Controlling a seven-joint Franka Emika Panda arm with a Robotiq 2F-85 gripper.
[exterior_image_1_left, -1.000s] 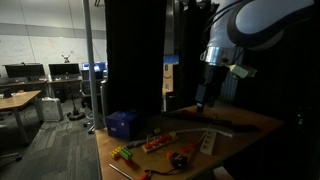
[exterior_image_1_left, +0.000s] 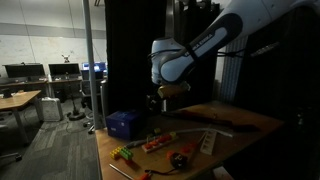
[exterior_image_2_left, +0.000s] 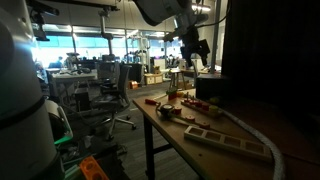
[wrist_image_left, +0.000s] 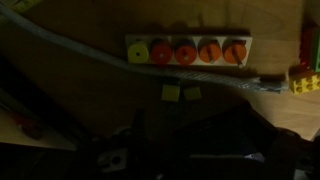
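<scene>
My gripper (exterior_image_1_left: 165, 98) hangs above the far side of the table, open, and apart from the table's objects. Dark fingers show at the bottom of the wrist view, with nothing visible held between them. A pale board (wrist_image_left: 188, 50) with a row of yellow-green, red and orange discs lies ahead of them. Nearer the gripper is a small yellow-green block (wrist_image_left: 171, 93), and a darker little block (wrist_image_left: 193, 93) sits beside it. A grey hose (wrist_image_left: 120, 63) runs across the tabletop by the board. The image there is very dark.
A blue box (exterior_image_1_left: 125, 124) stands at the table's left back. Green and red blocks (exterior_image_1_left: 122, 153) lie near the left edge. A wooden slotted tray (exterior_image_2_left: 228, 140) rests toward one side. Dark curtains hang behind the table.
Across the exterior view, the arm has swung left from the table's right side, toward the blue box. Objects on the table look unmoved.
</scene>
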